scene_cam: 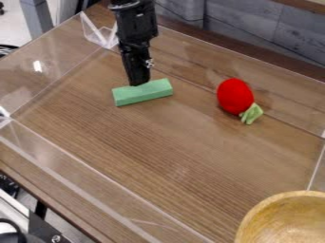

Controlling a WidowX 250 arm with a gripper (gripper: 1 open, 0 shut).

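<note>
A black robot arm reaches down from the top of the view, and its gripper [140, 76] is shut, with nothing visible between its fingers, just above and behind a light green block [143, 92] lying flat on the wooden table [114, 161]. Whether the fingertips touch the block is hard to tell. To the right lies a red object with a pale green leafy end [237, 98], like a toy strawberry or radish.
A yellow bowl [282, 220] is cut off at the lower right corner. Some clear plastic stands by the arm at the upper left. The middle and lower left of the table are clear.
</note>
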